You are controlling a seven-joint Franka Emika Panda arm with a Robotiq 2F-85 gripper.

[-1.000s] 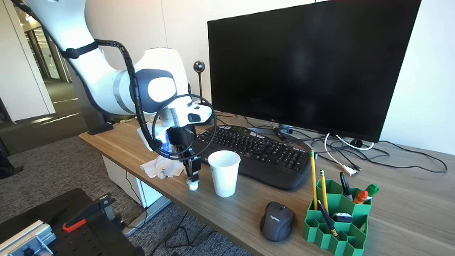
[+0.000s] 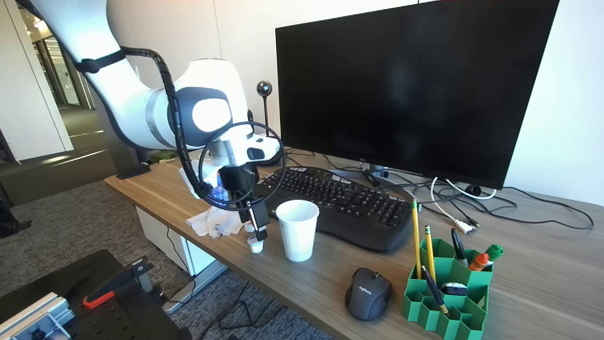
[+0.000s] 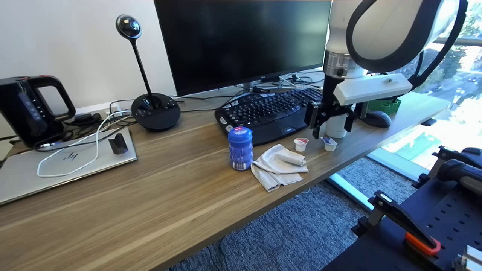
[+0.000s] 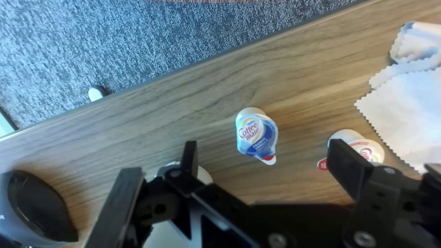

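A coffee creamer cup point(image 4: 257, 134) with a blue and white lid stands on the desk, close to the white paper cup point(image 2: 298, 232). Above and beside it hangs my gripper, open, its two fingers wide apart and nothing held between them. From the wrist, the blue-lidded creamer appears in the gap, just ahead of the fingertips. A second creamer point(image 3: 301, 144), with a red and white lid, sits nearer the cloth; one finger partly covers it in the wrist view. In exterior view 2 the gripper partly hides the paper cup.
A pale cloth point(image 3: 279, 167) and a blue canister point(image 3: 240, 149) lie to one side. The keyboard point(image 2: 342, 207) is behind, with the mouse point(image 2: 368, 294) and green pen holder point(image 2: 447, 283) farther along. The desk's front edge is close.
My gripper has risen slightly, and its fingers look more spread in exterior view 1. The second creamer now shows there beside a finger. The blue-lidded creamer and paper cup stay put.
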